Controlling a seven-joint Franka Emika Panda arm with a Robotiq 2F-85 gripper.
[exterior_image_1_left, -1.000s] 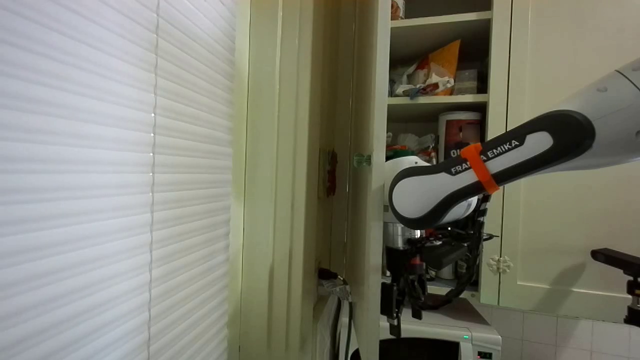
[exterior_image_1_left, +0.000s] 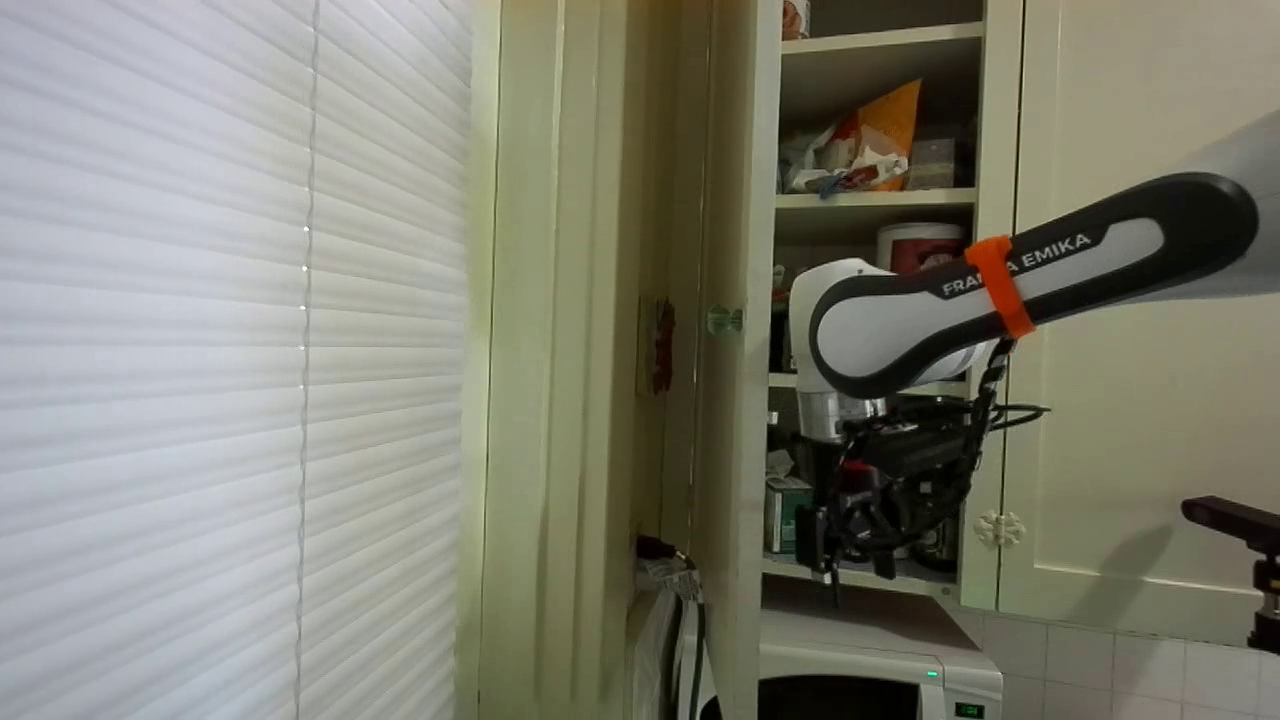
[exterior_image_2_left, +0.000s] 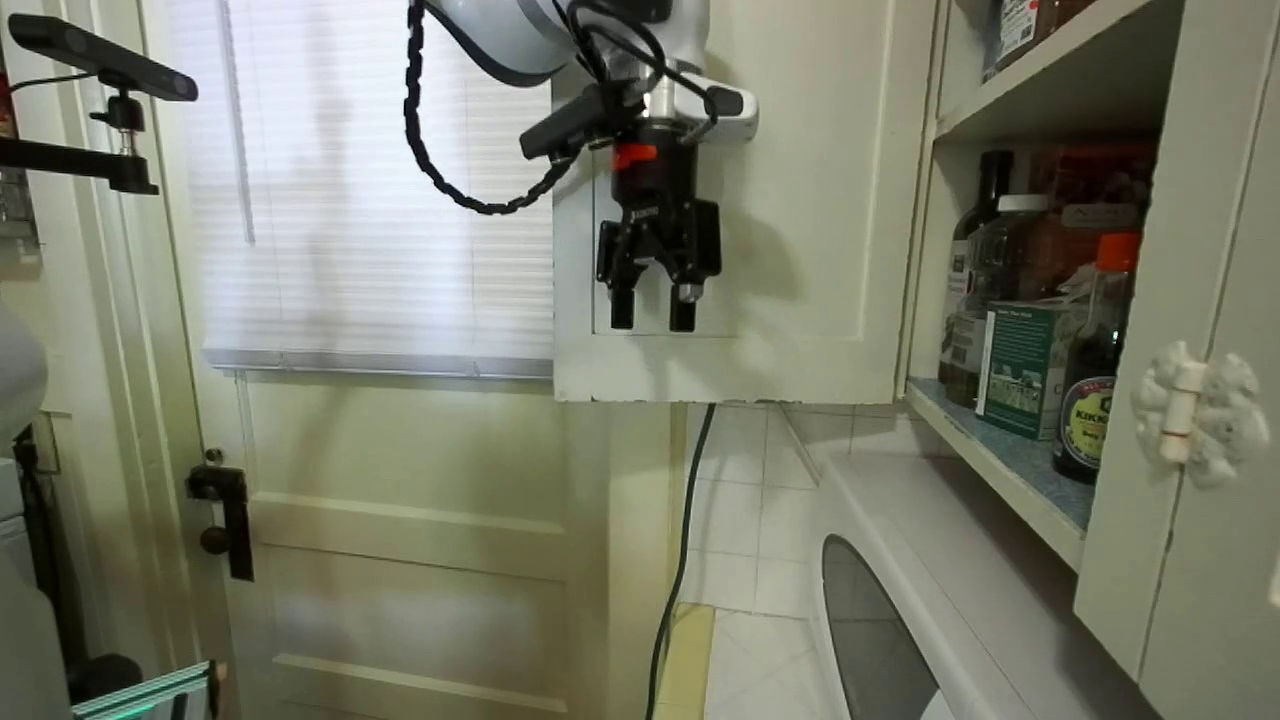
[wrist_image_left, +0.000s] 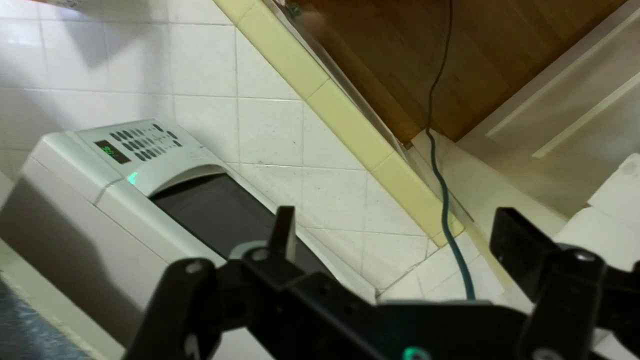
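My gripper (exterior_image_2_left: 651, 314) points straight down in front of the open cupboard door, its two fingers apart and only air between them. From exterior view 1 the same gripper (exterior_image_1_left: 854, 574) appears before the lowest cupboard shelf, above the white microwave (exterior_image_1_left: 840, 642). The wrist view looks down past the spread fingers (wrist_image_left: 282, 231) at the microwave (wrist_image_left: 198, 240), whose keypad and lit display face upward left. On the lowest shelf stand a green box (exterior_image_2_left: 1023, 366), a dark bottle with a red cap (exterior_image_2_left: 1094, 384) and other bottles.
The open cupboard door (exterior_image_2_left: 768, 372) stands close behind the gripper. A dark cable (wrist_image_left: 442, 198) runs over the yellow-edged tile counter (wrist_image_left: 354, 129). Higher shelves hold an orange bag (exterior_image_1_left: 890, 126) and a red tub (exterior_image_1_left: 924, 246). Blinds (exterior_image_1_left: 240, 360) cover the door window.
The arm has risen and shifted to the right in exterior view 1. The gripper now hangs higher above the microwave. The cupboard and its door have not moved.
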